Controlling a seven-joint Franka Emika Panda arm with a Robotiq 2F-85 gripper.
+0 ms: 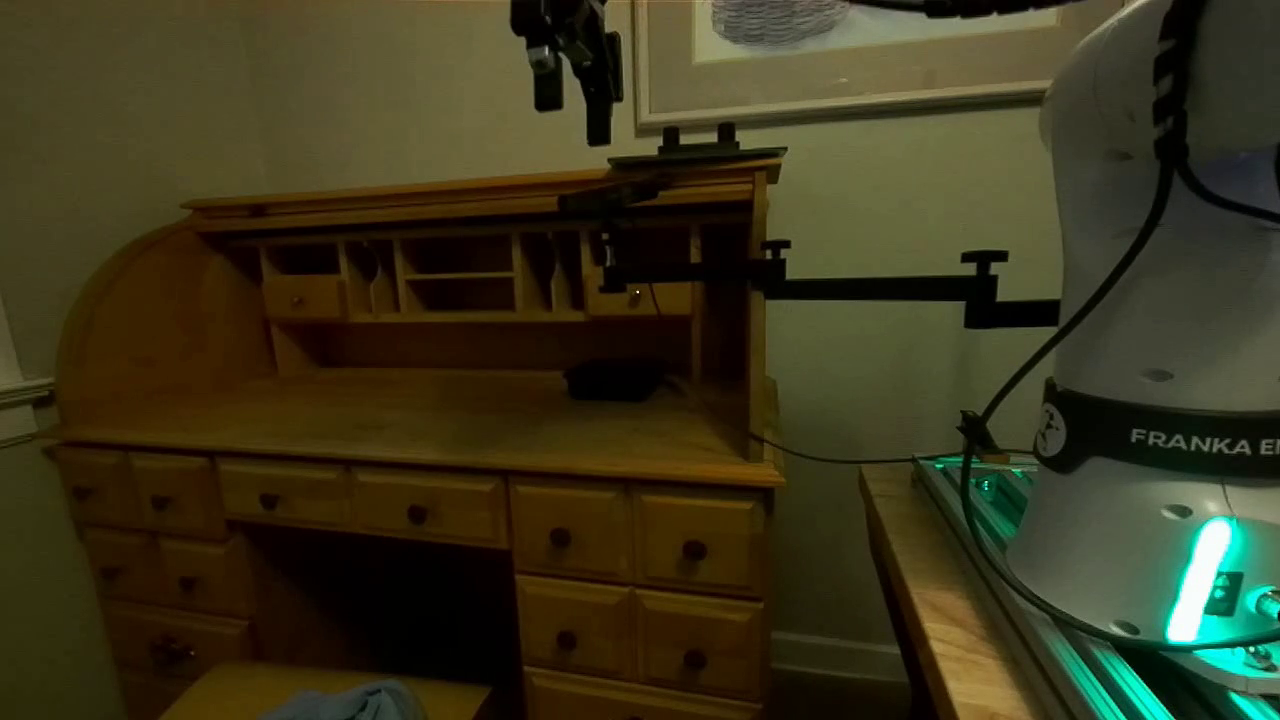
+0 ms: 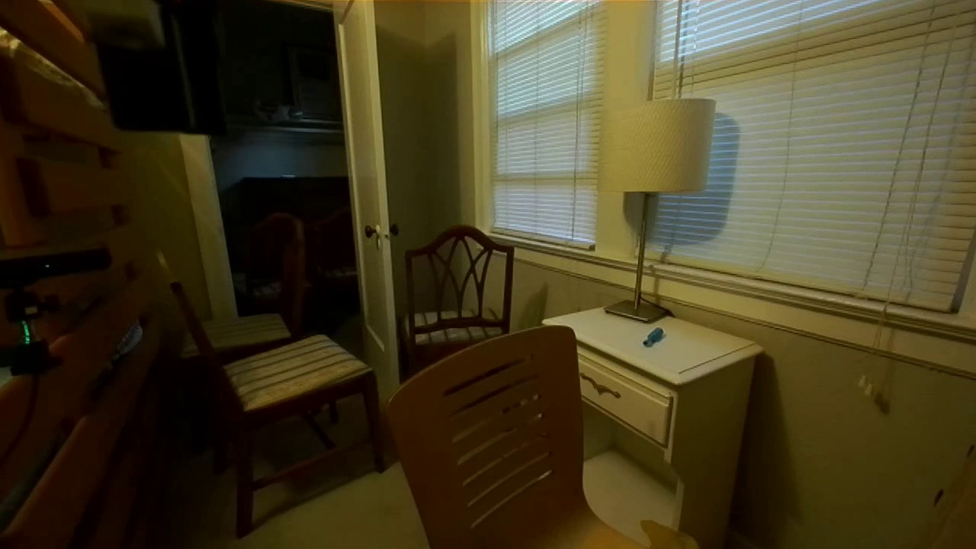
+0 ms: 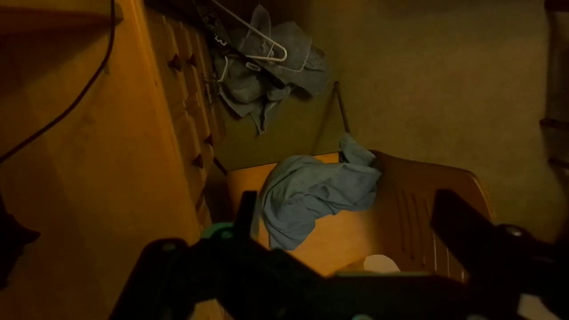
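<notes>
High in front of the wall, above the roll-top desk (image 1: 396, 414), my gripper (image 1: 573, 126) points downward in exterior view 1. Its fingers are open, and in the wrist view the two dark fingers (image 3: 246, 213) stand wide apart with nothing held. Far below them, a crumpled blue-grey cloth (image 3: 320, 194) lies on the seat of a wooden chair (image 3: 352, 240). Part of that cloth also shows at the bottom of exterior view 1. In exterior view 2 a small blue object (image 2: 653, 338) rests on the white nightstand (image 2: 714, 352), under the lamp (image 2: 660, 146).
A black camera arm (image 1: 888, 288) reaches across the desk's right end. Denim clothing with a hanger (image 3: 272, 69) is beside the desk drawers. The desktop is mostly bare apart from a black box (image 1: 614, 379). Chairs (image 2: 297, 370) stand near the open door.
</notes>
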